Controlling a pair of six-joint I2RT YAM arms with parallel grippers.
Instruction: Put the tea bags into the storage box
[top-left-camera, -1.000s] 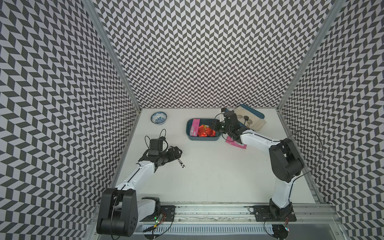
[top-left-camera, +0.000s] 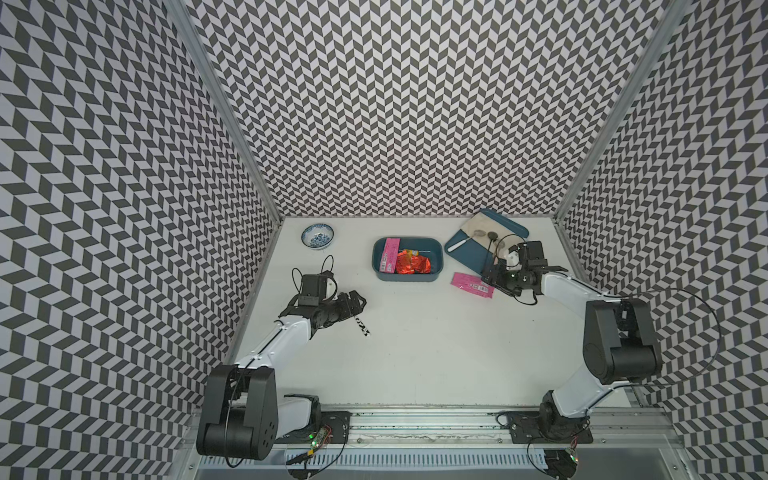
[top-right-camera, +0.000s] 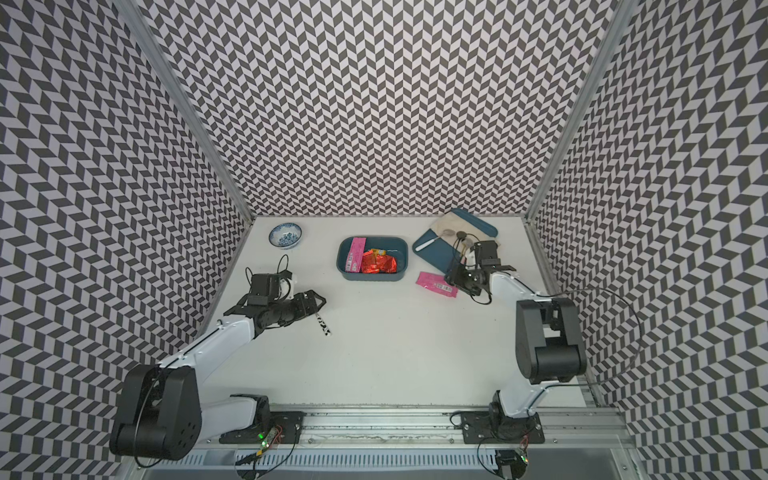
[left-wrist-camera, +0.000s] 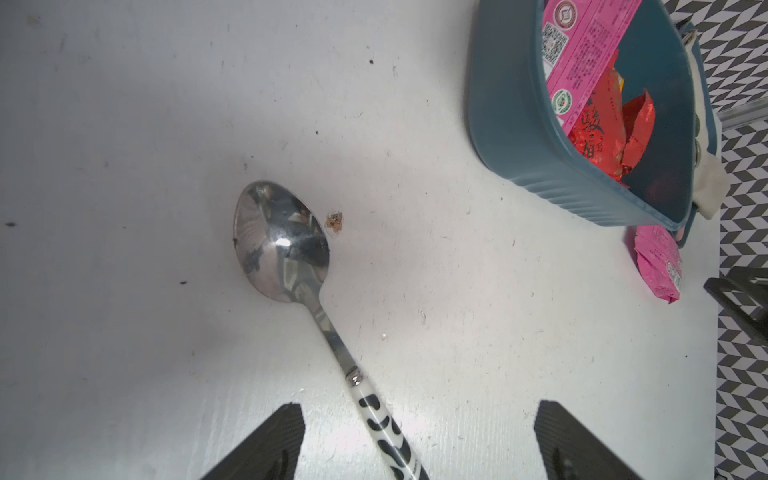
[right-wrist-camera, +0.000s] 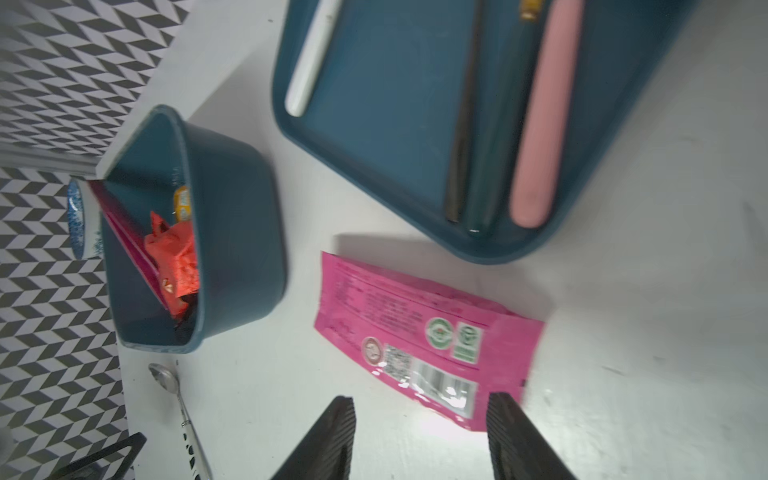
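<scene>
The teal storage box (top-left-camera: 432, 268) holds a pink tea bag (top-left-camera: 389, 252) standing at its left and red packets (top-left-camera: 413, 264). Another pink tea bag (right-wrist-camera: 416, 336) lies on the table right of the box, beside the tray. My right gripper hangs over that loose bag's near edge, open with nothing between its fingers. My left gripper is open above a steel spoon (left-wrist-camera: 280, 236) with a patterned handle, left of and in front of the box.
A teal tray (right-wrist-camera: 384, 128) with utensils and a beige cloth lies at the back right. A blue-patterned bowl (top-left-camera: 317, 235) sits at the back left. The front middle of the table is clear.
My right gripper has moved rightward from over the storage box to the loose pink tea bag. The left arm has shifted slightly.
</scene>
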